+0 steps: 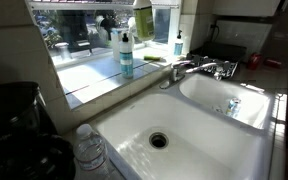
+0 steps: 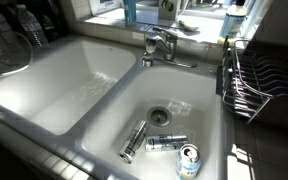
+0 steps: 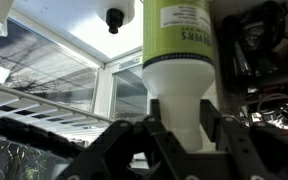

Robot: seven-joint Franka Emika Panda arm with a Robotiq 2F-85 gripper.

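Observation:
In the wrist view a bottle (image 3: 179,45) with a green label and a pale end reaches up between the dark fingers. My gripper is shut on its pale end. Exterior view 1 has the green bottle (image 1: 143,22) in the air at the top edge, in front of the window; the arm and gripper are out of that picture. Exterior view 2 does not show the gripper.
A pump bottle (image 1: 126,55) stands on the tiled sill, another soap bottle (image 1: 179,44) farther along. Below is a double sink (image 1: 184,135); one basin holds several cans (image 2: 188,160). A clear plastic bottle (image 1: 89,148) and a dish rack (image 2: 264,75) flank it.

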